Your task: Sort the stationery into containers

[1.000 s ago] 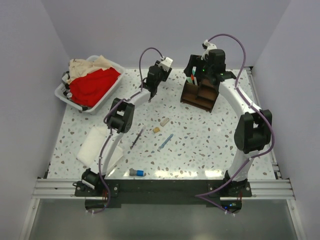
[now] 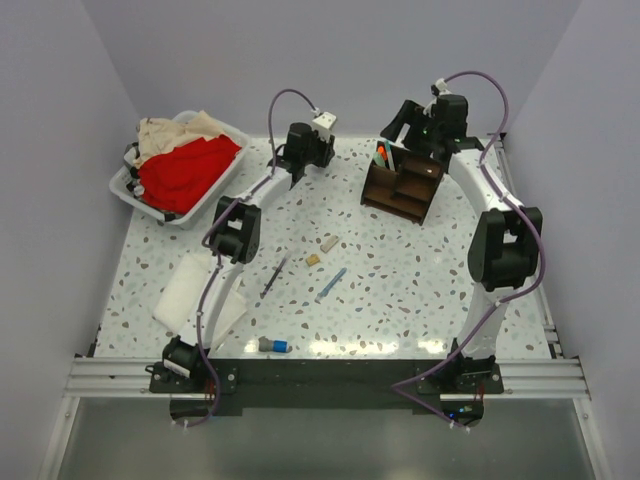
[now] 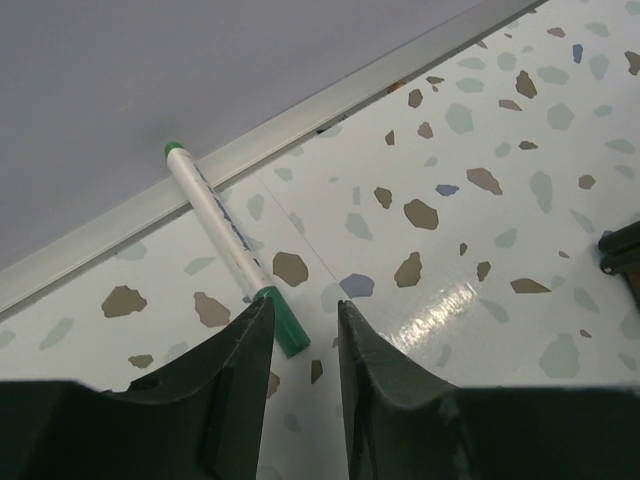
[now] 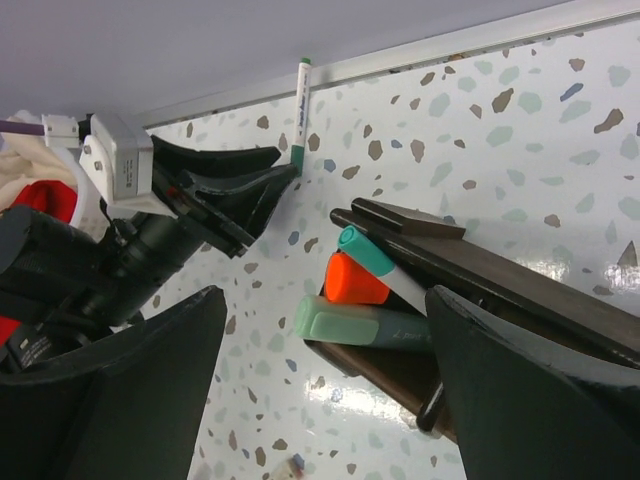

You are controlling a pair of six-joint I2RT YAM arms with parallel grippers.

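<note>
A white marker with green ends lies by the back edge, just beyond my part-open left gripper, whose fingers hold nothing and hang over its green tip. The brown organizer holds pens, among them a green marker, an orange item and a teal-capped pen. My right gripper is above it, fingers apart and empty. On the table lie a dark pen, a blue pen, a pale eraser, a yellow block and a blue item.
A white basket with red and cream cloths stands at the back left. A pale pad lies at the front left. The table's middle front and right front are mostly clear.
My left gripper has shifted slightly left along the back edge. My right gripper has moved right and up in the top view. The loose items have not moved.
</note>
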